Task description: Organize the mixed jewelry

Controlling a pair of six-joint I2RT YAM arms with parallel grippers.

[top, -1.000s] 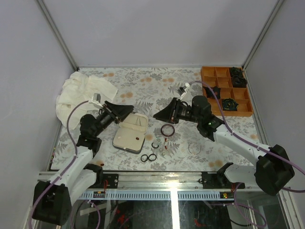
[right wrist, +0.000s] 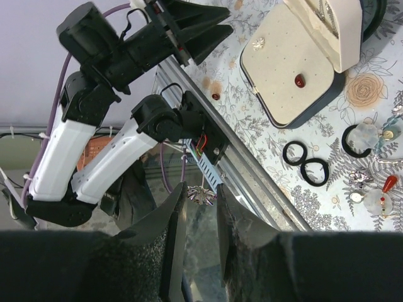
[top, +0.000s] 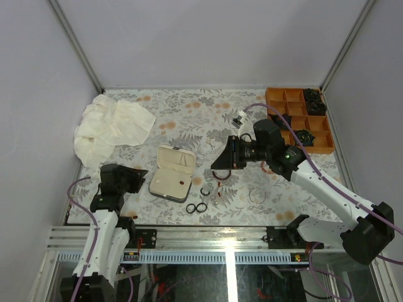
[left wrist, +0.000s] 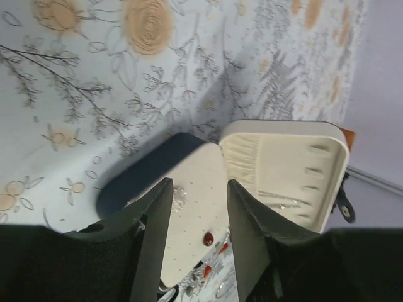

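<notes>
The cream jewelry box (top: 170,183) lies open left of the table's middle. In its base rest a dark red piece (right wrist: 300,80) and a small silvery ornament (right wrist: 258,44); thin chains hang in the lid (top: 176,160). My left gripper, left of the box, is part open and empty. Right of the box, my right gripper is raised above the table, shut on a spiky silver ornament (right wrist: 201,196). Two black rings (top: 191,208) lie in front of the box. Close by are a smaller black ring (top: 204,191) and red-tipped pieces (right wrist: 390,183). A dark bangle (top: 221,176) sits under the right gripper.
An orange compartment tray (top: 293,95) with dark coiled items stands at the back right. Crumpled white cloth (top: 113,126) covers the back left. Clear patterned tabletop (top: 189,113) lies behind the box; a metal rail (top: 208,233) borders the front.
My left gripper has drawn away from the box's lid, leftward and toward the front. The right gripper has shifted slightly right and toward the front. The box has stayed in place.
</notes>
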